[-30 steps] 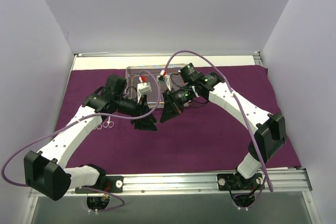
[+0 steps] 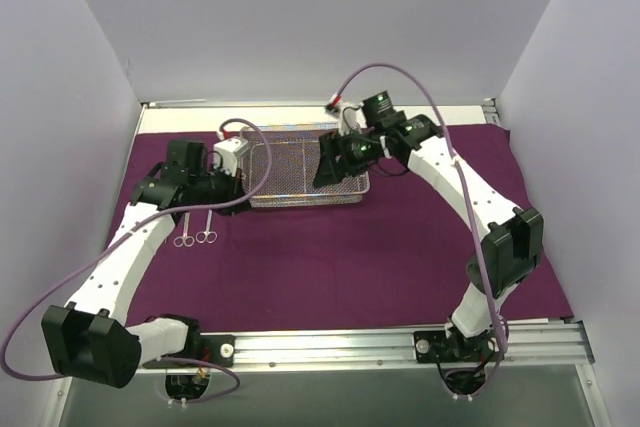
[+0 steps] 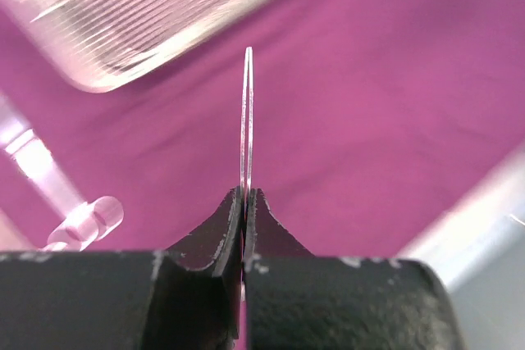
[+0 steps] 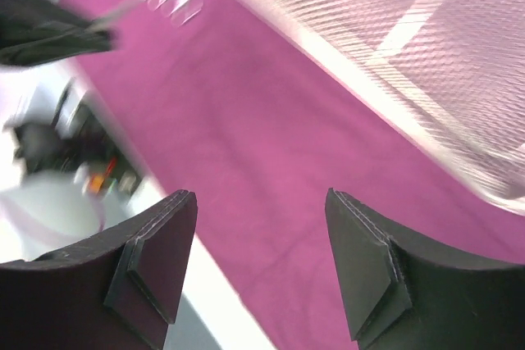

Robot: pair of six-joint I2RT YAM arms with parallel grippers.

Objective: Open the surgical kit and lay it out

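Note:
Thin metal tweezers stand upright in the left wrist view, pinched in my left gripper with their narrow tips forward. From above, my left gripper is by the front left corner of the metal mesh tray; the tweezers cannot be made out there. My right gripper is open and empty. In the top view it hangs over the tray's right part. Two pairs of scissors lie side by side on the cloth left of the tray, partly hidden by the left arm.
Purple cloth covers the table, with wide bare room in front of the tray and to its right. Metal rails run along the front edge. Grey walls close in both sides and the back.
The left arm swung left; the right moved back over the tray.

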